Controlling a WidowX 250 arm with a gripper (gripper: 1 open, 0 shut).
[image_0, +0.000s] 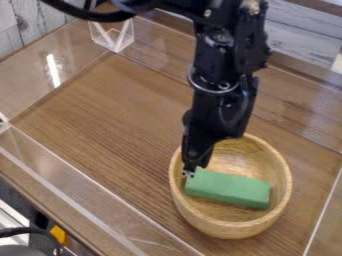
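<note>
The black gripper reaches down over the left rim of a round wooden bowl, its tip low near the left end of a green block that lies in the bowl. The gripper looks shut, with nothing visible between its fingers.
Bare wooden table fills the middle and left, bordered by clear walls. A small clear plastic piece stands at the back left. Black cables and a small yellow item are at the lower left, beyond the table's edge.
</note>
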